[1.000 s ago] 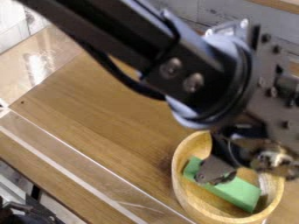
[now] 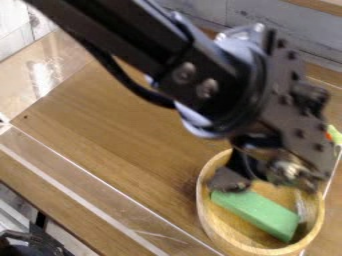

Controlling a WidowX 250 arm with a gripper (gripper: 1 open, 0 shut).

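A round wooden bowl (image 2: 218,225) stands at the lower right of the camera view with a green block (image 2: 262,213) lying inside it. My black gripper (image 2: 265,180) is over the bowl, its open fingers just above the block. Part of the bowl's far side is hidden behind the gripper, and the fingertips are blurred.
A wooden table (image 2: 120,140) fills most of the view, clear to the left of the bowl, with pale tape strips along its left front edge. A small green and yellow object (image 2: 333,134) is partly visible at the right edge. A wall runs behind.
My gripper has risen slightly from where it was about a second ago, uncovering more of the green block. The block and bowl look unmoved.
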